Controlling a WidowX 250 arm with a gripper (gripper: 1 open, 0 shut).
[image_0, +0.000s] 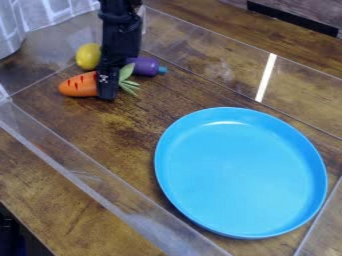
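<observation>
My black gripper (110, 82) is down over an orange toy carrot (80, 86) at the upper left, shut on it near its leafy green top. A yellow toy (88, 55) lies just behind, and a purple toy (147, 67) lies to the right, partly hidden by the gripper and leaves.
A large blue plate (241, 170) fills the lower right on the wooden table (94, 180). Clear plastic edges run along the left and right. A grey-and-white checked cloth (8, 22) is at the top left corner. The middle and back right of the table are clear.
</observation>
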